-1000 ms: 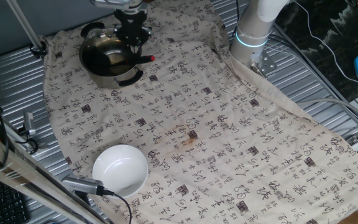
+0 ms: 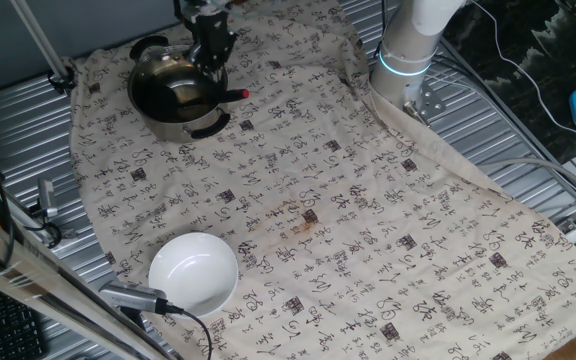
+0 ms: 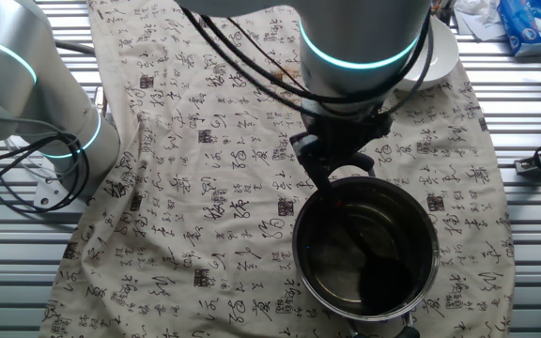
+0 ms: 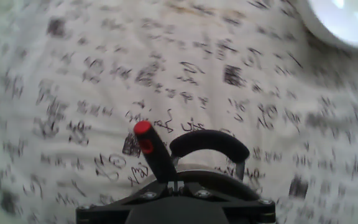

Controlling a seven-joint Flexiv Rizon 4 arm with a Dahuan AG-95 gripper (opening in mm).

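A steel pot (image 2: 175, 130) with black handles stands at the far left of the cloth in exterior view 1. Inside it rests a dark ladle (image 3: 383, 282), whose red-tipped handle (image 2: 232, 96) leans out over the rim. My gripper appears shut, its fingertips close together at the bottom of the wrist view, with nothing visible held. It hangs above the pot's rim, near the ladle handle; the exact gap between them cannot be told. A white bowl (image 2: 194, 270) sits empty at the near left of the cloth.
The patterned cloth (image 2: 338, 230) is mostly bare between pot and bowl. A camera on a metal post (image 2: 133, 298) reaches over the bowl's edge. The robot base (image 2: 403, 70) stands at the cloth's back right. A blue packet (image 3: 529, 28) lies off the cloth.
My gripper has shifted a little left and up in exterior view 1, turning somewhat. The pot, ladle and bowl have stayed in place.
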